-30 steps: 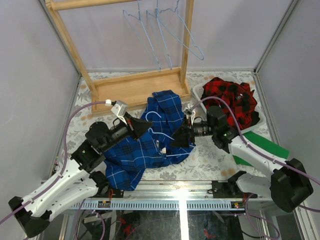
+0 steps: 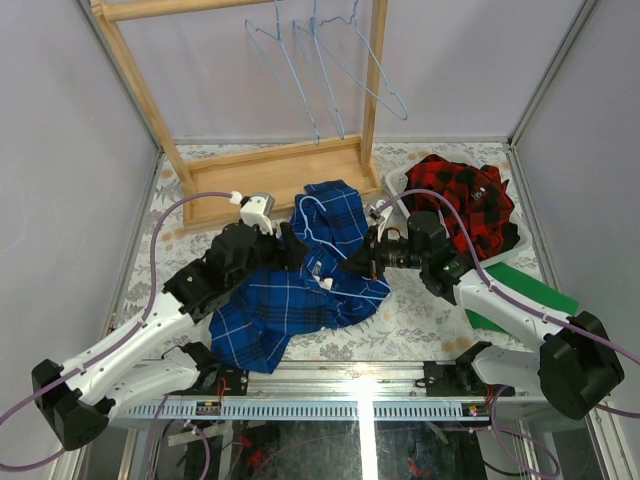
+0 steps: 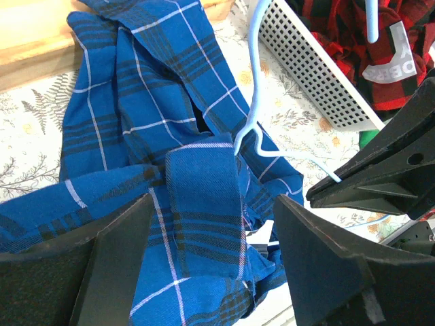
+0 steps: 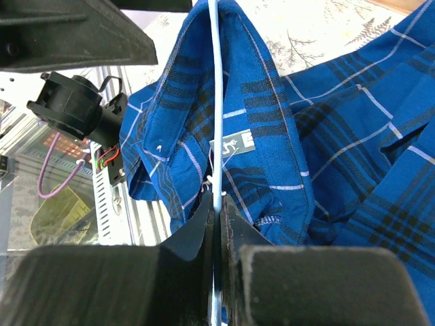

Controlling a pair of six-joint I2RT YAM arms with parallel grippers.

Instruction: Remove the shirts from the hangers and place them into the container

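A blue plaid shirt [image 2: 262, 300] lies rumpled on the table in front of the wooden rack. The light-blue hanger [image 4: 217, 102] still runs through its collar area, where a grey label [image 4: 236, 143] shows. My right gripper [image 2: 366, 264] is shut on the hanger's wire, which passes straight between its fingertips in the right wrist view. Over the shirt, my left gripper stands open. A raised fold of shirt [image 3: 204, 204] appears between its fingers in the left wrist view; contact cannot be judged. The hanger's hook [image 3: 255, 41] rises beyond that fold.
Several empty blue hangers [image 2: 385, 85] hang from the wooden rack [image 2: 260, 175] at the back. A white basket [image 2: 396, 182] with a red-black plaid garment [image 2: 465, 205] stands right. Green cloth [image 2: 530, 295] lies in front of it. Bare table shows at left.
The right gripper has closed on the hanger wire. The left gripper has let go of the hanger's hook, opened, and moved down and a little toward the back over the shirt.
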